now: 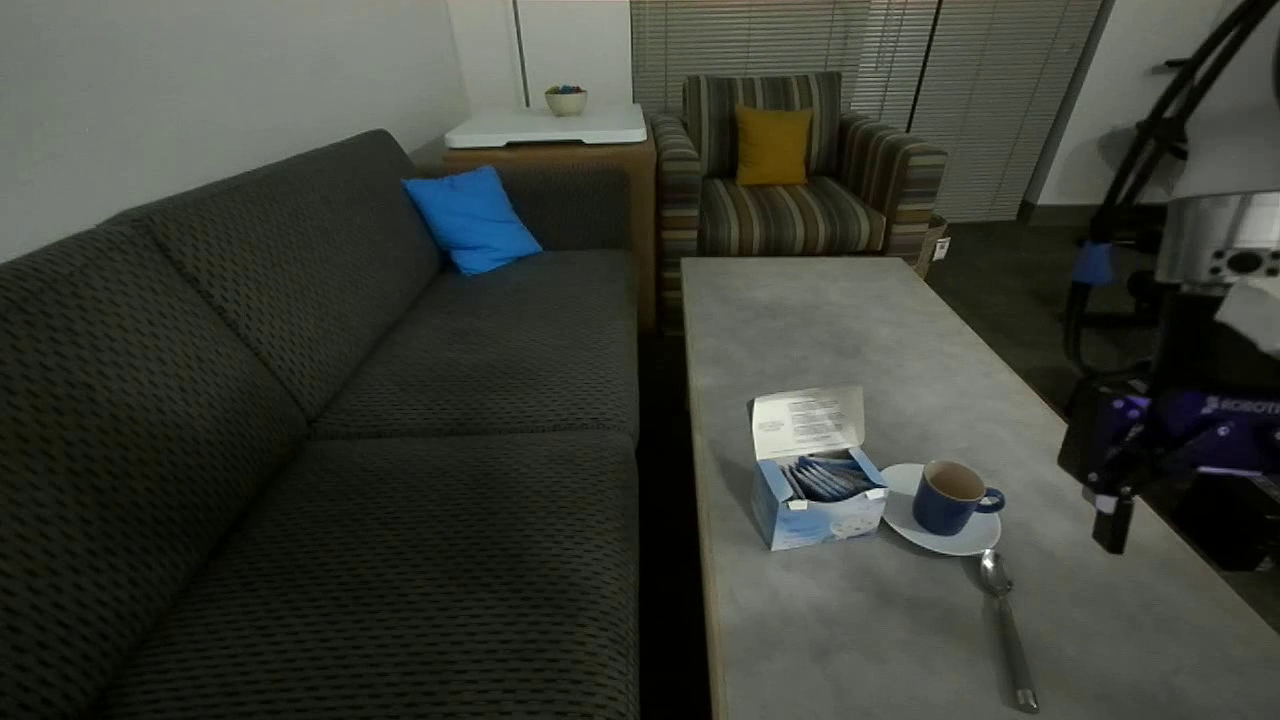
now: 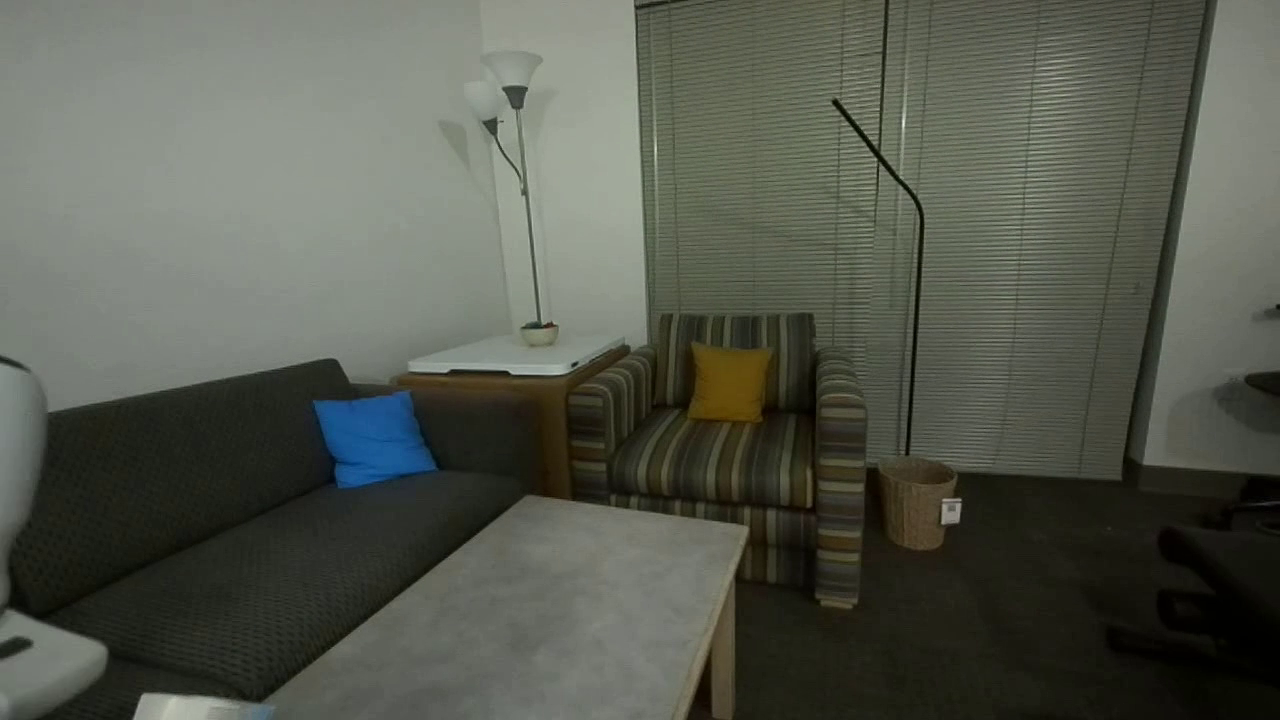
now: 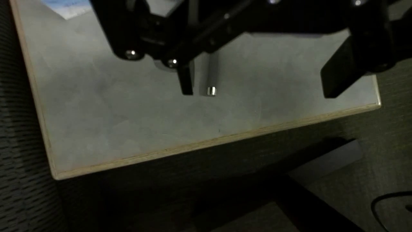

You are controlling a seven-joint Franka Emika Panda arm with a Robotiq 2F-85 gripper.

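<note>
A dark blue cup [image 1: 944,500] stands upright on a white saucer [image 1: 921,535]. Left of it is an open light-blue box [image 1: 828,524] holding several sachets, its lid raised. A metal spoon [image 1: 1014,642] lies on the table, its bowl near the saucer. My gripper is open with its fingers wide apart and nothing held. It hangs above the table; the tip of the spoon handle [image 3: 211,91] shows below, close to the left finger [image 3: 187,82]. In exterior view 1 one finger [image 1: 1113,526] comes in from the right, higher than the cup.
The grey table [image 1: 798,324] is bare toward its far end. A dark sofa [image 1: 480,504] runs along its left side. Beyond stand a striped armchair [image 1: 786,216] and a side table [image 2: 516,359]. A wicker basket [image 2: 918,510] is on the floor.
</note>
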